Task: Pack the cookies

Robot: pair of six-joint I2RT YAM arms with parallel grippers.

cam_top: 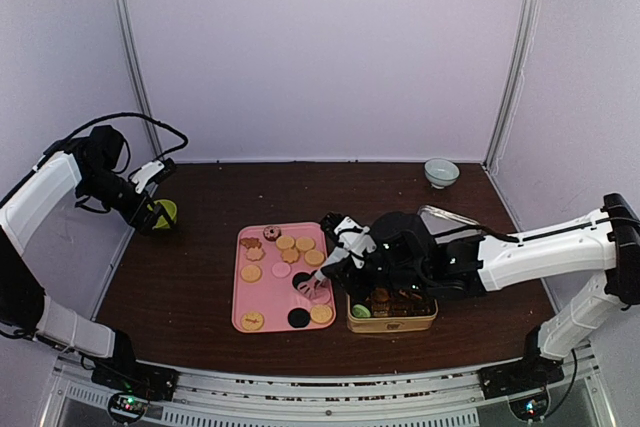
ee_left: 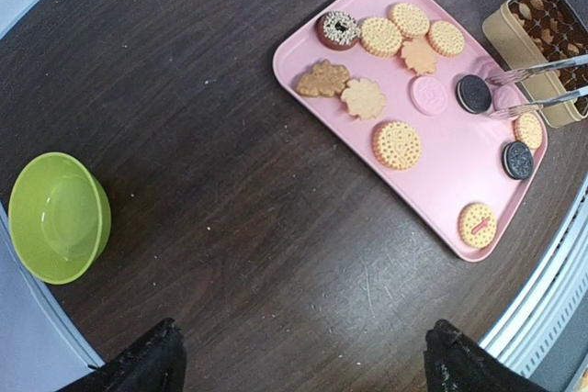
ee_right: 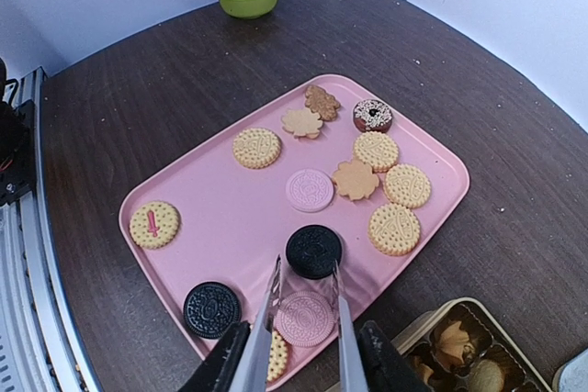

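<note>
Cookies lie spread on a pink tray [cam_top: 250,292]. My right gripper, with fork-like fingers [ee_right: 347,355], stands open low over the tray's box-side edge. Between its fingers shows a pink round cookie [ee_right: 305,319]; whether they touch it I cannot tell. Just beyond the tips lies a black cookie [ee_right: 314,252]; another pink cookie [ee_right: 310,190] is farther off. The tan box [cam_top: 392,325], right of the tray, holds cookies in compartments, partly hidden by my right arm. Off at the left, my left gripper is open and empty above bare table.
A green bowl [ee_left: 60,218] stands at the left beneath my left arm. At the back right is a white bowl [cam_top: 441,173], with a pale lid-like piece [cam_top: 448,215] behind the box. Dark table left of the tray is clear.
</note>
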